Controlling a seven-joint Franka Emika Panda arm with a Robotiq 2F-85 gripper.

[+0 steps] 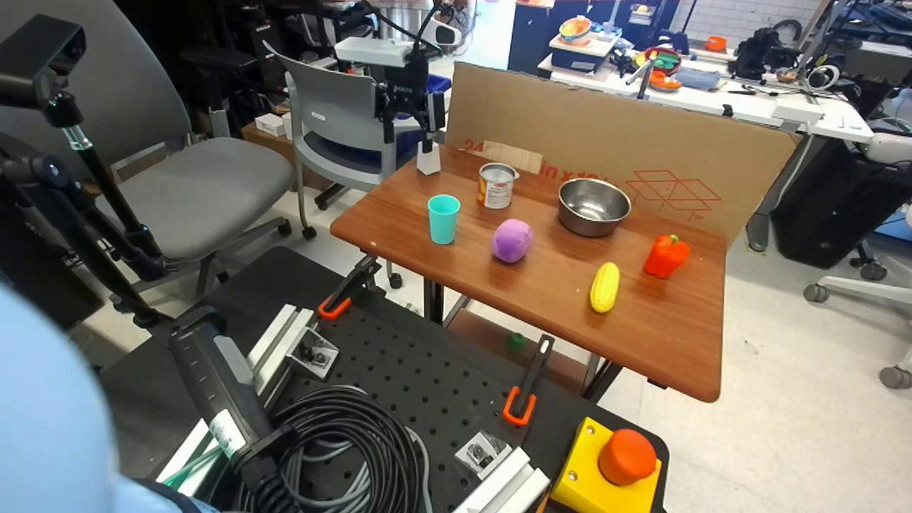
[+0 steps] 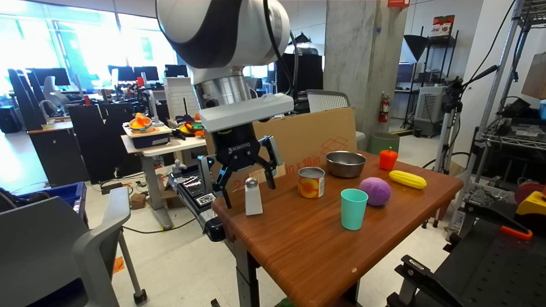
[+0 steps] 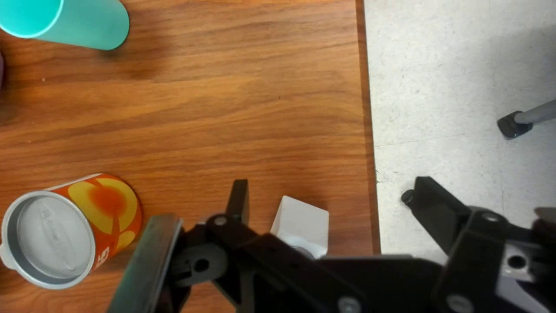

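A white shaker with a grey metal top stands upright near the table's end. My gripper is just above it and open, its two fingers spread on either side of the shaker's upper part. In the wrist view the shaker's white body shows between the fingers, closer to the left one, and the gripper's own linkage hides part of it. From exterior view 1 the gripper covers the shaker's top, leaving only the lower body visible. Whether a finger touches it, I cannot tell.
Nearest the shaker is an orange can. A teal cup, purple ball, metal bowl, yellow corn and red pepper occupy the rest of the table. Cardboard walls the back.
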